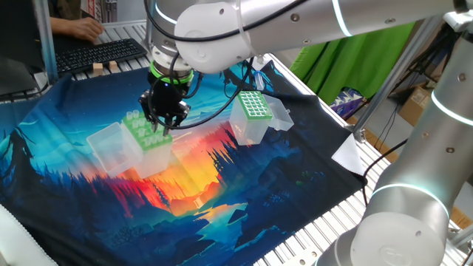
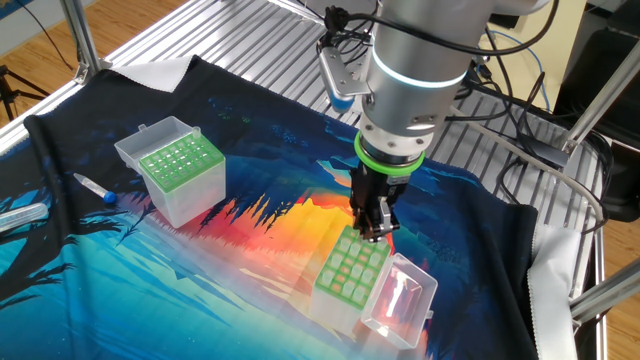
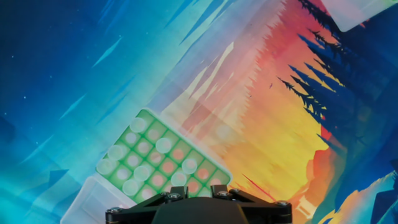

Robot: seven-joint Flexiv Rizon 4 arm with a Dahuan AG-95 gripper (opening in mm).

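Note:
A translucent box with a green rack top (image 1: 148, 137) stands on the printed cloth, several clear capped tubes or tips poking up from its grid. Its clear lid (image 2: 400, 300) lies folded open at one side. Just above the edge of this rack hangs my gripper, pointing down. In the wrist view a gap parts the two fingertips, with nothing plainly held in it. Another box with a green rack (image 2: 182, 163) stands apart from it, its lid (image 1: 279, 114) open too; no tubes visibly rise above that grid.
A blue-capped pen (image 2: 95, 188) and a marker-like item (image 2: 22, 216) lie on the cloth near the second box. A keyboard (image 1: 100, 54) and a person's hand (image 1: 83, 29) are at the back left. The cloth between the boxes is clear.

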